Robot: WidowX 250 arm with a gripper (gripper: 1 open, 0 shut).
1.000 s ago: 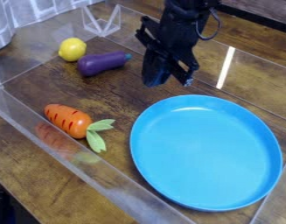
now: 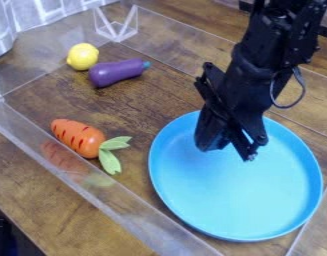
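Note:
My black gripper [image 2: 225, 132] hangs low over the upper part of a blue plate [image 2: 239, 195]. I see no object between its fingers, and it looks shut, though its dark tips overlap in this view. A toy carrot [image 2: 78, 137] with green leaves lies left of the plate. A purple eggplant [image 2: 119, 71] lies at the upper left, beside a yellow lemon [image 2: 82, 56].
A clear plastic edge [image 2: 139, 220] runs diagonally along the lower left. A small translucent piece [image 2: 115, 20] stands at the back, near a grey and white checked cloth at the top left corner. The wooden table is bare around the middle left.
My gripper has come forward and down from the back of the table to over the plate. The plate, carrot, eggplant and lemon have not moved.

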